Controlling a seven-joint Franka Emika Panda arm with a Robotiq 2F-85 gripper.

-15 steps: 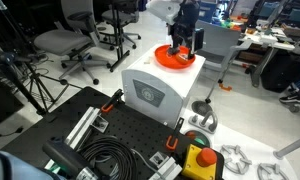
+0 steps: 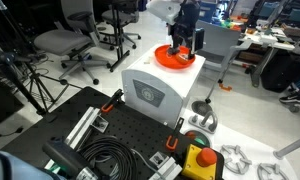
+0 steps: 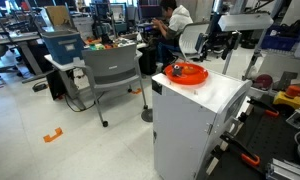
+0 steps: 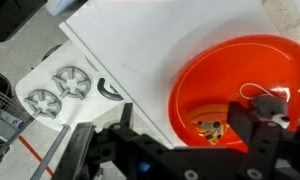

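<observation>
An orange round plate point(image 4: 185, 92) lies on the white box top point(image 4: 140, 45), filling the right side of the wrist view. On it rest a grey toy-like item with a thin loop point(image 4: 270, 104) and, nearer its left side, a small orange item with a coloured pattern point(image 4: 208, 124). My gripper stands open over the plate's near edge, its black fingers spread wide and nothing held between them. From outside, the gripper point(image 2: 187, 46) hangs above the plate point(image 2: 167, 58); the other exterior view shows the plate point(image 3: 190, 79) on the box top with a dark item point(image 3: 176, 69) on it.
Beyond the box's edge, a stove-like toy with two burners point(image 4: 70, 82) lies lower down. A black platform with coiled cable point(image 2: 108, 157) and a red emergency button on a yellow housing point(image 2: 201, 160) stand near the arm's base. A grey chair point(image 3: 112, 68) is beside the box.
</observation>
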